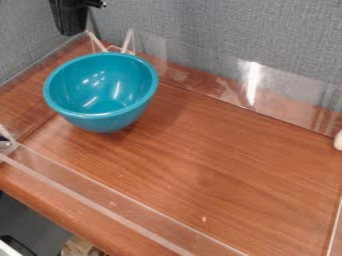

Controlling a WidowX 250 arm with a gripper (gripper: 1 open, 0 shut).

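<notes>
A teal bowl (100, 100) stands upright on the wooden table at the left, towards the back. My dark gripper (71, 20) is at the top left edge of the view, above and behind the bowl and apart from it; it is shut, and nothing shows between its fingers, though it is small and partly out of frame. Some pale thin sticks stand just behind the bowl.
The wooden table (214, 170) is clear across its middle and right, with transparent strips along its edges. A grey textured wall (227, 40) rises behind. A small white object (337, 142) sits at the right edge.
</notes>
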